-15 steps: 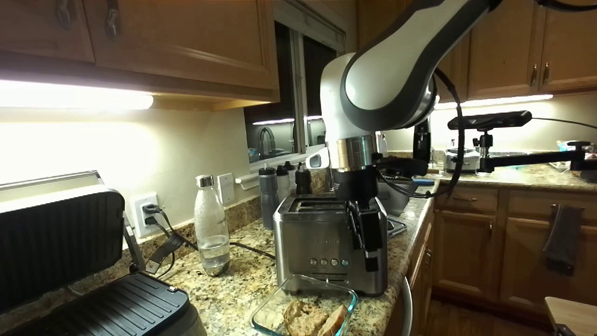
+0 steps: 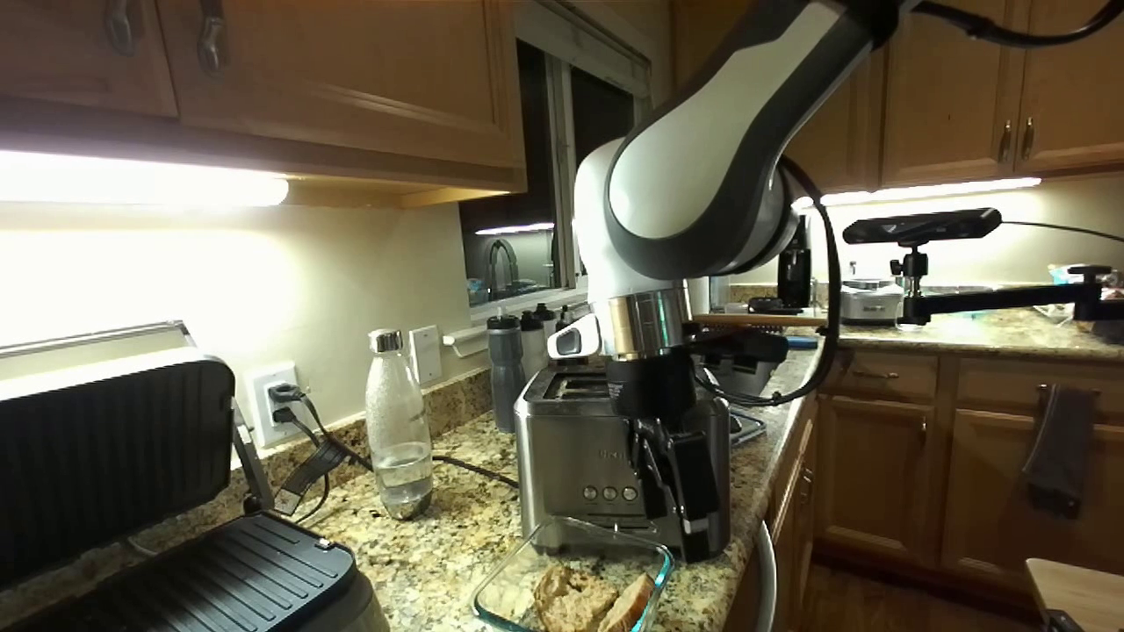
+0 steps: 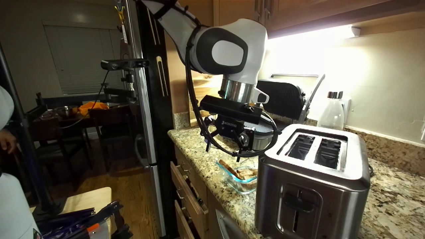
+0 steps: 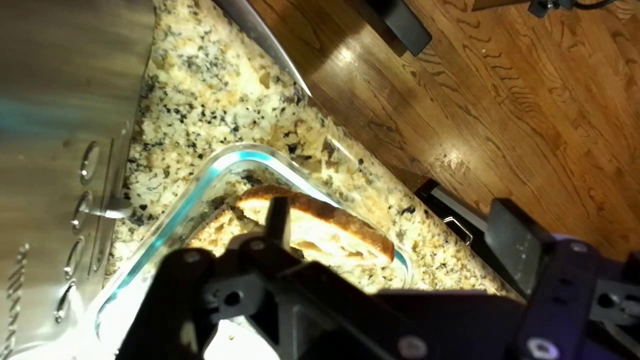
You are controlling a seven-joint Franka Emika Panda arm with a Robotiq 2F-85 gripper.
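Two pieces of bread lie in a clear glass dish [image 2: 493, 578] on the granite counter: a flatter one [image 2: 564, 595] and a slice [image 2: 629, 606] leaning at the dish's right side. My gripper [image 2: 685, 537] points down above and near the dish, in front of the steel toaster [image 2: 569, 453]. In the wrist view its fingers [image 4: 277, 219] stand wide apart, so it is open, with no object gripped. The crusted slice [image 4: 336, 225] shows below, between and under the fingers; the gripper's body covers part of the dish there. The toaster's two slots [image 3: 300, 147] look empty.
An open contact grill [image 2: 242, 569] stands at the left, and a glass bottle [image 2: 400, 453] with some water is near the wall. The counter's edge [image 4: 360, 156] runs close beside the dish, with floor beyond it.
My arm has moved lower and to the left in exterior view 1, bringing the gripper nearer the dish. Dish, bread and toaster have stayed where they were.
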